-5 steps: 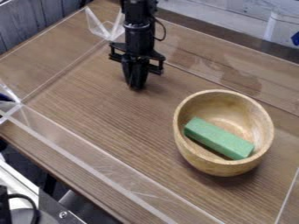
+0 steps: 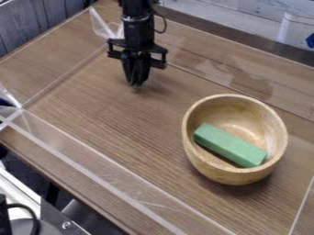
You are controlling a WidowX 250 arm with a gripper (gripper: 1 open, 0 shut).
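Observation:
My black gripper [image 2: 138,70] hangs over the wooden table [image 2: 110,138] in the upper middle of the view, low near the surface. Its fingers are small and dark here, and I cannot see what, if anything, is between them. A round wooden bowl [image 2: 208,112] stands at the right, holding a green block [image 2: 229,145], well apart from the gripper.
The table left of the bowl and below the gripper is clear. Black cables [image 2: 35,213] lie at the lower left edge. Something clear or white shows along the left edge.
My gripper has shifted slightly left and up in the view since a second ago. The bowl and green block are unmoved.

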